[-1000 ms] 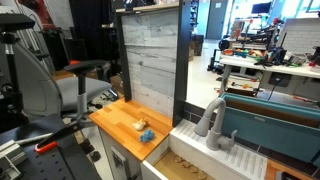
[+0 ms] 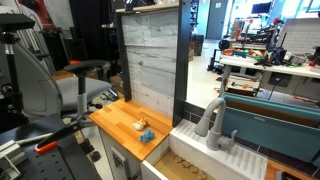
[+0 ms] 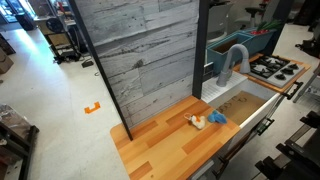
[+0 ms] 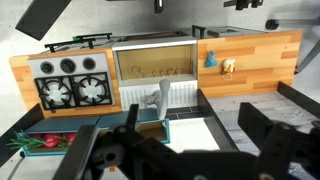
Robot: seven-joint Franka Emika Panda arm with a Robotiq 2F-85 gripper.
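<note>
In the wrist view my gripper stands open, its two dark fingers wide apart with nothing seen between them. It hangs high above the toy kitchen, facing down. A small blue object (image 4: pixel 210 60) lies on the wooden counter (image 4: pixel 266 46), and a white-and-orange object (image 4: pixel 229 68) sits close beside it. In exterior view 2, the blue object (image 3: pixel 218 118) is nearer the sink side and the pale one (image 3: pixel 196 122) nearer the wall panel. Neither is touched by the gripper. The gripper does not show clearly in the exterior views.
A wood-bottomed open drawer or basin (image 4: pixel 157 64) lies beside the counter, with a grey faucet (image 4: pixel 160 96) behind it. The stove (image 4: pixel 75 80) is on the other side. A tall wooden panel (image 3: pixel 152 60) backs the counter. Much of the counter is bare.
</note>
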